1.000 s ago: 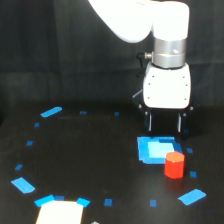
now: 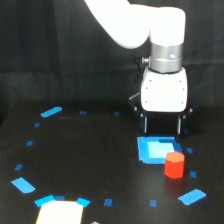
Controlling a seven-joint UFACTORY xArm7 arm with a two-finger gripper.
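Note:
My gripper [image 2: 163,126] points down from the white arm at the upper right, its dark fingers spread wide. Between them I see nothing but the dark background. Below the fingers in the image lies a blue patch [image 2: 143,156] with a pale, whitish-blue area [image 2: 158,148] on it. A red block [image 2: 174,164], six-sided in outline, stands at the patch's near right corner and covers part of it. At the bottom left sits a pale cream block [image 2: 60,212], cut off by the frame edge.
Small blue marks dot the black table. Longer blue strips lie at the left [image 2: 22,185], the far left [image 2: 51,112] and the lower right [image 2: 192,197]. The table's middle and left are otherwise clear.
The arm and gripper have come slightly lower and a little to the left. The red block, the blue patch and the cream block stay where they were.

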